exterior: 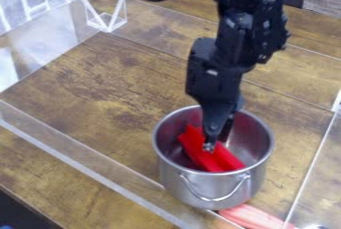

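My black gripper [213, 131] reaches down from the top into a steel pot [200, 185] at the lower middle, its tip just over a red object [226, 159] lying inside. The fingertips are small and dark against the pot's interior, and I see nothing clearly held between them.
The wooden table [94, 94] is clear to the left. A pale red object [256, 219] lies beside the pot at the front right. Clear plastic edging runs along the left, and a white wire item [107, 14] stands at the back left.
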